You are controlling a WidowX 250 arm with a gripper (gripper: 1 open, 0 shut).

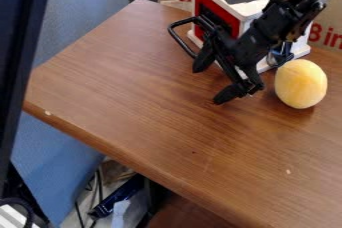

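Observation:
My black gripper (214, 80) reaches down from the upper right to just above the wooden table, its two dark fingers spread apart with no object visible between them. A round pale yellow-orange object (301, 84), like a fruit or ball, rests on the table just right of the gripper, apart from its fingertips. Behind the gripper stands a white and red box-like device (214, 4), partly hidden by the arm.
The table (134, 102) is bare across its left and front parts. Its left edge drops toward a blue surface (78, 22) and clutter below. A cardboard box (323, 27) stands at the back right.

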